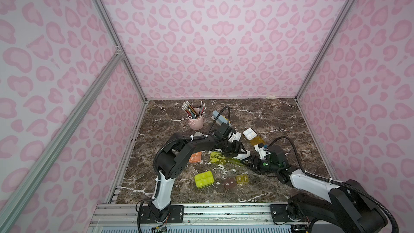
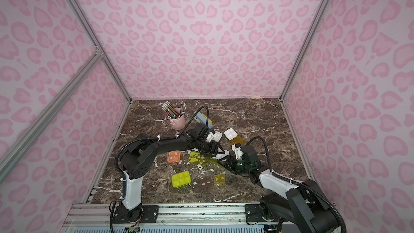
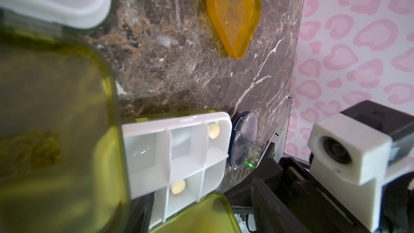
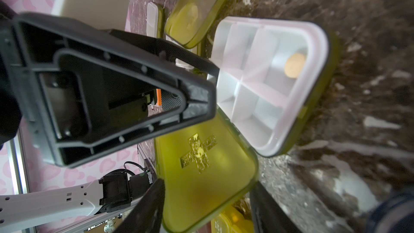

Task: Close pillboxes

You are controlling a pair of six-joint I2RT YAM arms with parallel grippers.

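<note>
An open pillbox [image 4: 267, 82] with white compartments and a few tablets lies between my grippers, its olive lid [image 4: 207, 159] hinged and tilted upward in the right wrist view. My left gripper [image 1: 239, 153] is over the pillbox, its dark fingers at the box's edge in the left wrist view. My right gripper [image 1: 254, 164] is beside the lid at the box's front right; whether its fingers touch the lid is unclear. Another olive-lidded box [image 3: 51, 138] lies close by.
Several other pillboxes lie around: orange [image 1: 195, 157], bright green [image 1: 204, 179], amber [image 3: 232, 17] and a white one [image 1: 249, 133]. A pencil cup [image 1: 195, 123] stands at the back left. The back right of the surface is fairly clear.
</note>
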